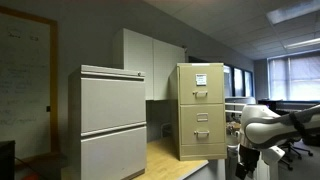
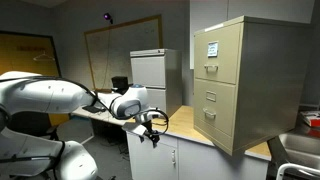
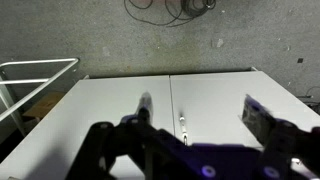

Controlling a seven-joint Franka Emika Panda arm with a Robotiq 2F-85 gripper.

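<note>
My gripper is open, its two dark fingers wide apart with nothing between them. In the wrist view, white cabinet doors (image 3: pixel 115 100) lie beyond it, split by a vertical seam, and a small metal handle (image 3: pixel 183 126) shows between the fingers. Exterior view 2 has the gripper (image 2: pixel 150 136) hanging in front of the white base cabinet (image 2: pixel 196 160), below the wooden counter's edge. At the right of exterior view 1 the white arm (image 1: pixel 270 132) reaches in, with the gripper (image 1: pixel 243 165) low beside the counter; its fingers are hard to make out there.
On the wooden counter (image 1: pixel 165 160) stand a tall beige file cabinet (image 1: pixel 201 147) and a grey-white one (image 2: pixel 147 72). Cables (image 3: pixel 170 12) lie on the grey floor (image 3: pixel 120 45). A white wire rack (image 2: pixel 296 158) stands at the right of exterior view 2.
</note>
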